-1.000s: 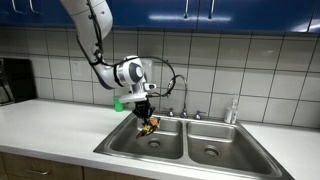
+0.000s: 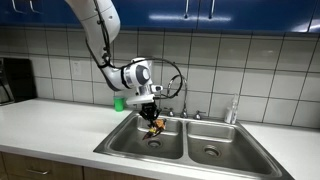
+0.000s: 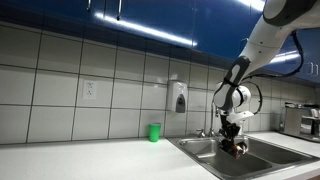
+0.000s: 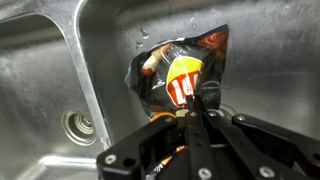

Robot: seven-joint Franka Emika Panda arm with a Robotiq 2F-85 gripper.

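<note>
A crinkled black snack bag (image 4: 163, 92) with a yellow-and-orange label lies under the fingertips in the wrist view. My gripper is shut, and the film of the bag gathers at its fingertips. In exterior view 1 the bag (image 2: 153, 130) appears as a small dark and orange shape hanging below the gripper (image 2: 151, 117), over the left basin of the sink. The second exterior view shows the bag (image 3: 236, 149) below the gripper too, but its lower part is hard to make out.
The steel double sink (image 2: 203, 165) has its right basin (image 2: 215, 148) empty. A green cup (image 2: 119, 104) stands behind the counter's clear left part (image 2: 55, 125). The faucet (image 2: 185, 100) and a soap bottle (image 2: 232, 110) rise along the back.
The gripper has shifted slightly to the right over the left basin, and the bag has turned a little beneath it. The rest of the scene looks the same.
</note>
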